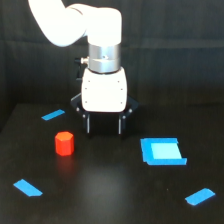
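Observation:
The white arm comes down from the top of the camera view, its gripper [104, 123] hanging over the black table at the centre back, open with nothing visible between its dark fingers. A red hexagonal block [64, 143] stands to the left of the gripper and nearer the camera. On the right lies a blue square [150, 144] with a pale light-blue centre.
Short blue tape strips lie at the back left [53, 113], front left [28, 188] and front right [200, 196] of the black table [112, 190]. The front middle is bare, and a dark backdrop stands behind.

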